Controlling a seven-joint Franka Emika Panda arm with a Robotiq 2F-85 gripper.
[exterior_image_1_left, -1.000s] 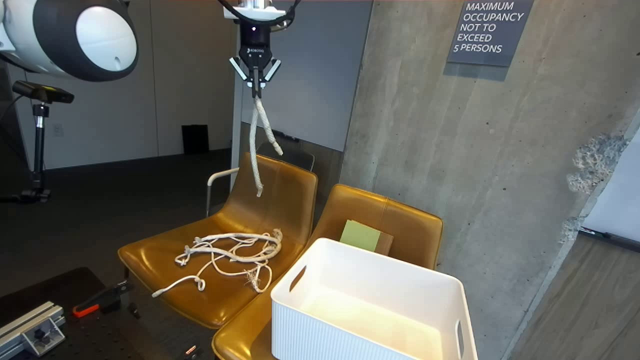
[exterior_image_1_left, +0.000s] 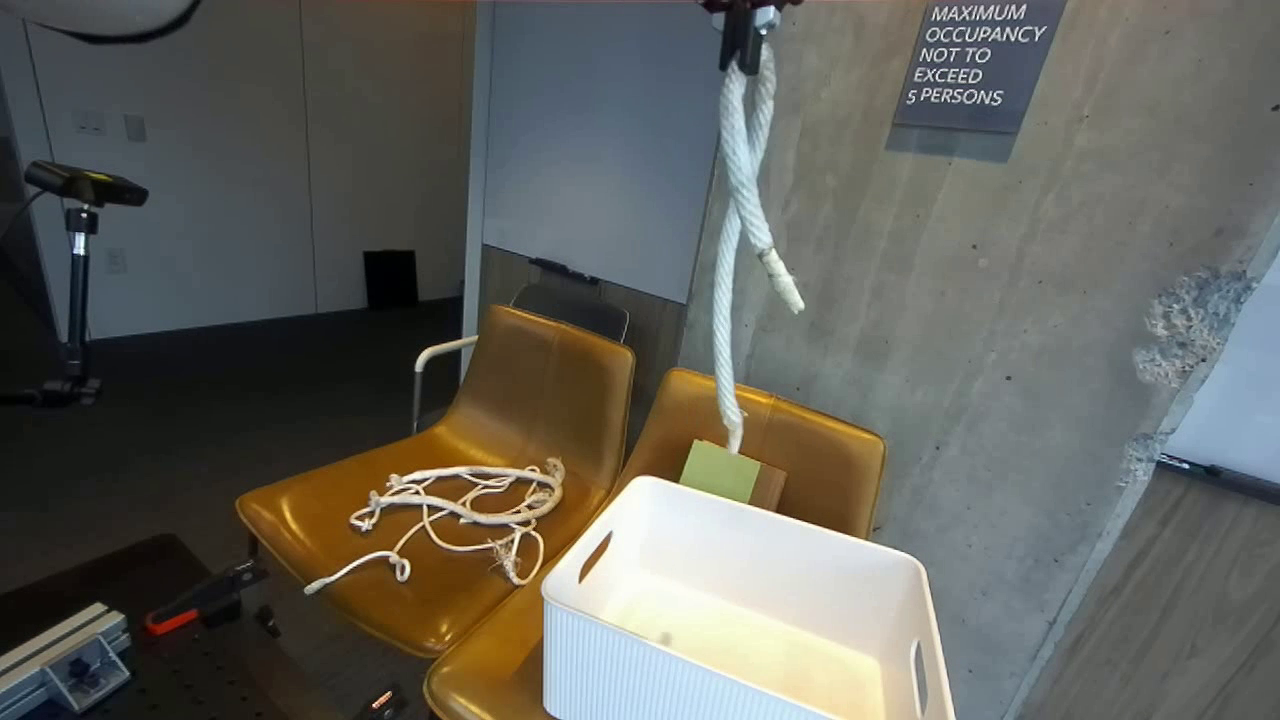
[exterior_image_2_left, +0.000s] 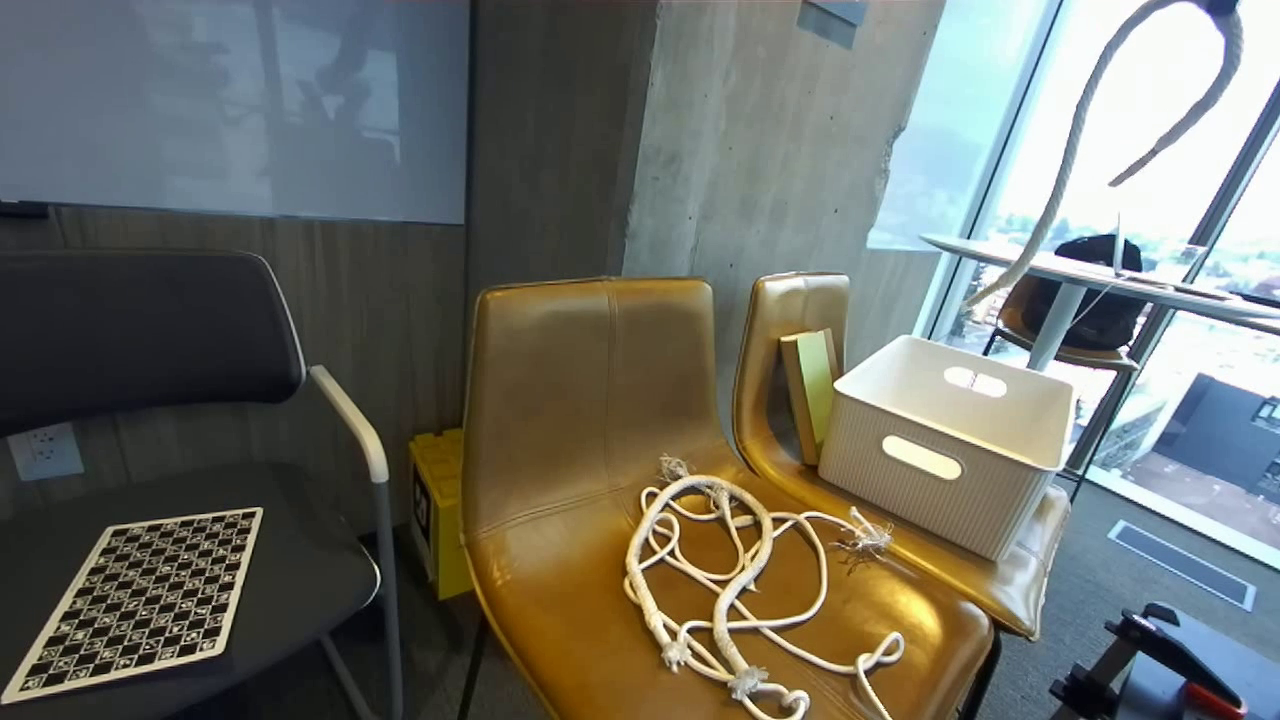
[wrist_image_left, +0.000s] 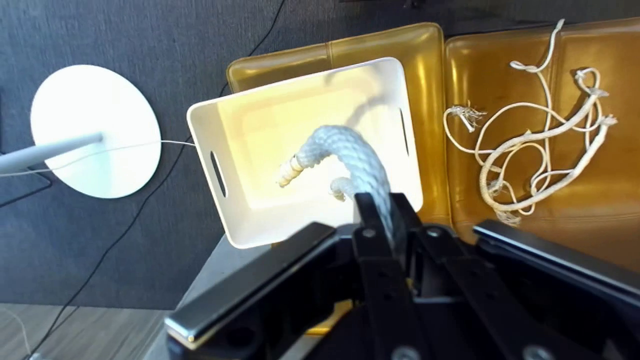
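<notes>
My gripper (exterior_image_1_left: 746, 66) is at the top of exterior view 1, its fingers shut on a thick white rope (exterior_image_1_left: 746, 198). Both ends dangle beneath the fingers, one longer than the other. In the wrist view the rope (wrist_image_left: 354, 157) bends over the inside of a white bin (wrist_image_left: 210, 108), with my gripper above its near wall. The bin (exterior_image_2_left: 912, 486) stands empty on the right tan chair. A tangle of thinner white ropes (exterior_image_2_left: 720, 564) lies on the left tan chair (exterior_image_2_left: 600, 396).
A green-and-brown block (exterior_image_1_left: 720, 470) leans behind the bin against the chair back. A round white table (wrist_image_left: 96, 162) with a thin cable is off to one side. The concrete wall (exterior_image_1_left: 1020, 336) rises behind the chairs.
Carrying the rope, my gripper has moved right and up, from above the left chair to near the bin. The bin and the rope tangle have stayed put.
</notes>
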